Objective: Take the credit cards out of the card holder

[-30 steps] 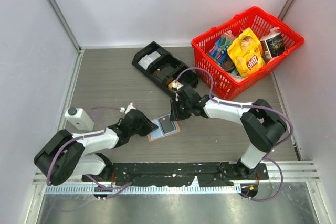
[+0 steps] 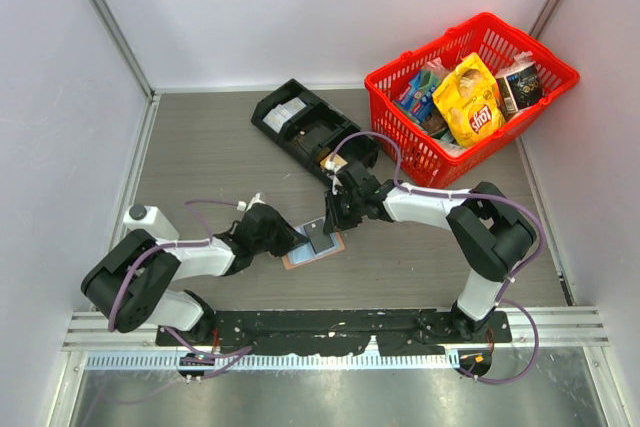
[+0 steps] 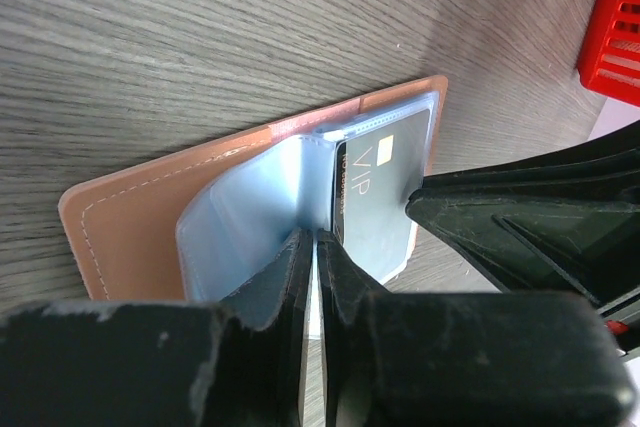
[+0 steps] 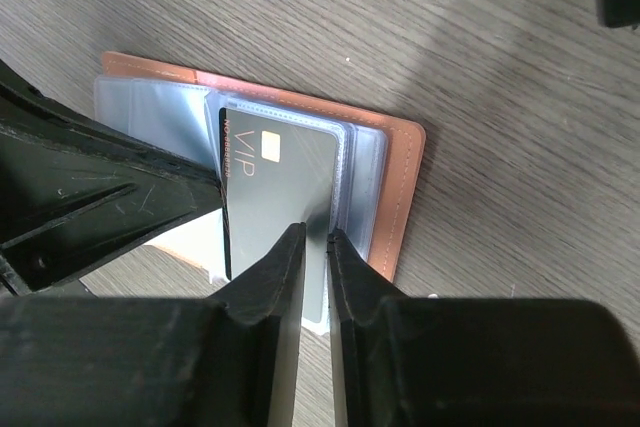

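Observation:
The tan card holder (image 2: 292,263) lies spread on the table, its clear sleeves (image 3: 240,207) uppermost. A dark grey card marked VIP (image 4: 280,172) lies in a sleeve on the right side. My left gripper is shut at that card's left edge, by the bulging clear plastic; what its tips pinch is hidden. My right gripper points down over the card's right part, with a narrow gap between its fingertips and nothing visibly held. In the left wrist view, the right gripper's finger (image 3: 430,202) stands close to the card's right edge.
A black divided tray (image 2: 290,137) stands behind the holder, close to the right gripper. The red basket (image 2: 390,117) with snack bags fills the back right. At the left stands a white bottle (image 2: 150,217). Bare table surrounds the holder's left and front.
The left gripper has shifted slightly right, further onto the card's left side. My right gripper has come a little left and forward over the card. The holder stays nearly in place.

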